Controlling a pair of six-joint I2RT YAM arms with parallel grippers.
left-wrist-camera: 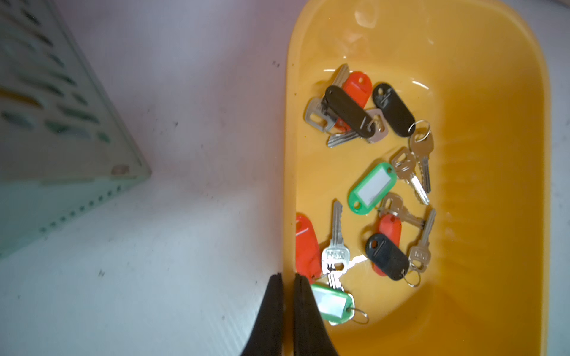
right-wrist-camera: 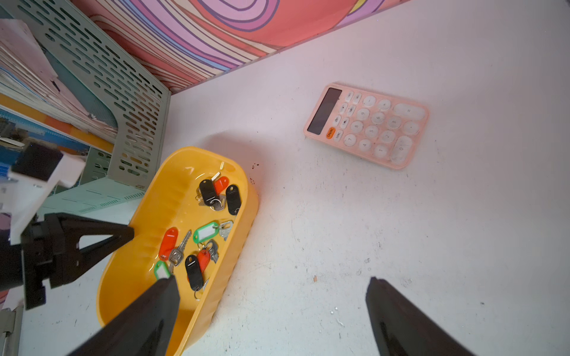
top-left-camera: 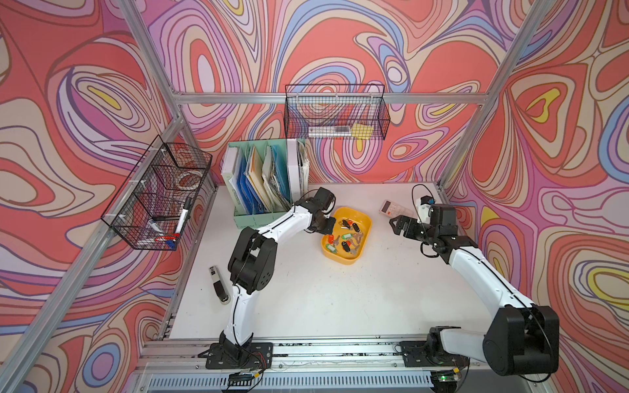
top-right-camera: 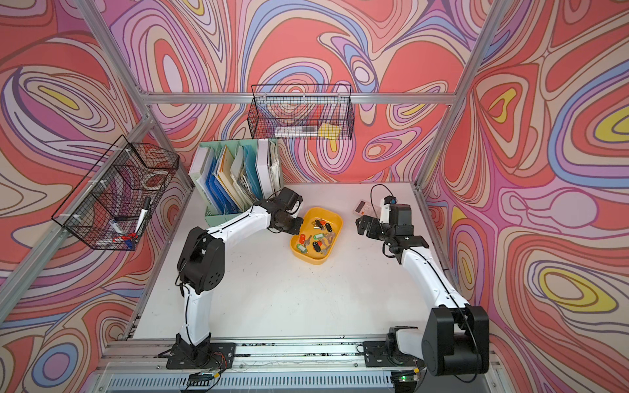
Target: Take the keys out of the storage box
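Observation:
The yellow storage box (top-left-camera: 364,244) stands on the white table, right of the file holder. Several keys with red, black and green tags lie on its floor, among them a silver key (left-wrist-camera: 336,255), a green tag (left-wrist-camera: 373,188) and a black tag (left-wrist-camera: 386,256). My left gripper is shut on the box's left wall, one finger outside and one inside, just beside a red tag (left-wrist-camera: 307,249). Right of the box, above the table, my right gripper hangs open with nothing between its fingers.
A pink calculator (right-wrist-camera: 367,124) lies at the back right of the table. A green file holder (top-left-camera: 255,220) full of folders stands at the back left, and a stapler (top-left-camera: 219,284) lies at the left. The front middle of the table is clear.

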